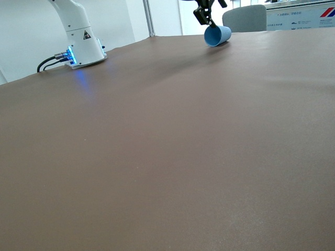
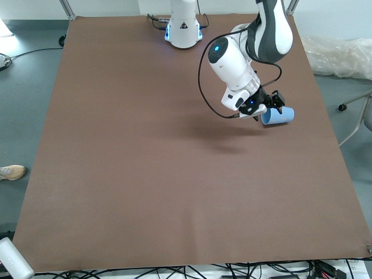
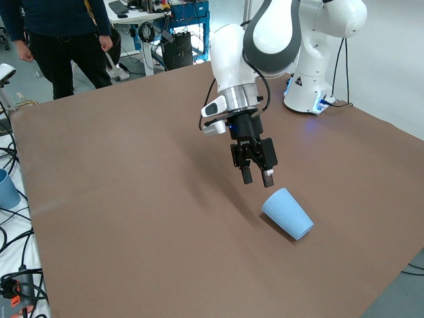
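A light blue ribbed cup (image 3: pixel 287 213) lies on its side on the brown table (image 3: pixel 165 252), near its far right part in the camera left view (image 2: pixel 278 116). Just above and beside it my black gripper (image 3: pixel 257 179) points down, fingers apart with nothing seen between them. In the top view the cup (image 1: pixel 218 35) shows under the gripper's tips, which are partly cut off at the frame's top.
The white arm base (image 2: pixel 183 30) stands at the table's back. Cables (image 2: pixel 244 270) and equipment run along the near edge outside the tabletop. Most of the table is bare. A person stands beyond an edge in the right view.
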